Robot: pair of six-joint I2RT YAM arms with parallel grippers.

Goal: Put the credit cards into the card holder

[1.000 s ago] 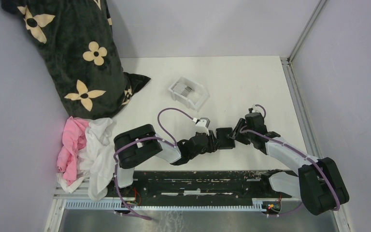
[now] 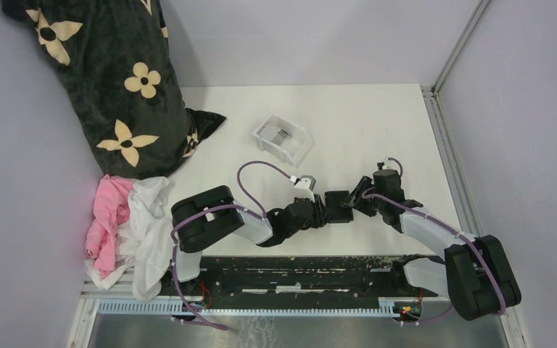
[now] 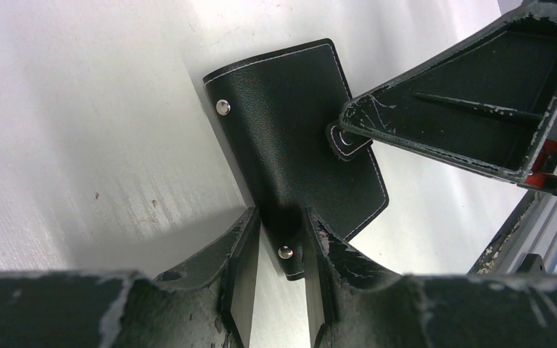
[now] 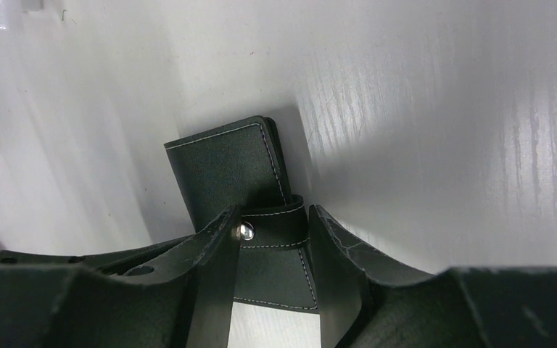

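Observation:
The black card holder (image 2: pixel 339 207) lies folded on the table between my two grippers, its strap (image 4: pixel 279 226) with a metal snap folded over one edge. In the left wrist view, my left gripper is part open at the end of the holder (image 3: pixel 286 138) near a rivet; that end shows between its fingers. My right gripper stands part open over the strap, with strap and snap visible between its fingers. One right finger (image 3: pixel 450 109) overlaps the strap in the left wrist view. Grey-white cards (image 2: pixel 273 134) appear to lie in the clear box (image 2: pixel 301 148).
Pink cloth (image 2: pixel 107 221) and white cloth (image 2: pixel 149 225) lie at the table's left side, below a dark flowered cushion (image 2: pixel 127 94). Table space behind the right arm and around the box is bare.
My right gripper has shifted very slightly to the right near the strap. The left arm and the holder look nearly unchanged.

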